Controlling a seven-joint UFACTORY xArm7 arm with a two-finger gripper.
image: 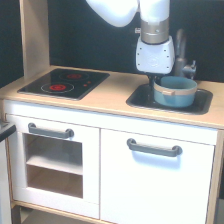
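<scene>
A blue-grey pot with a tan rim is at the dark sink on the right of the counter. My gripper points down at the left side of the pot's rim, its dark fingers close against it. Whether the fingers grasp the rim or only touch it is too small to tell. The pot looks upright; its base is low in the sink area, and I cannot tell whether it rests on the bottom.
A dark faucet rises behind the pot. The black cooktop with red-marked burners lies empty on the left. Bare wooden counter separates it from the sink. Below are an open-looking oven compartment and a white cabinet door.
</scene>
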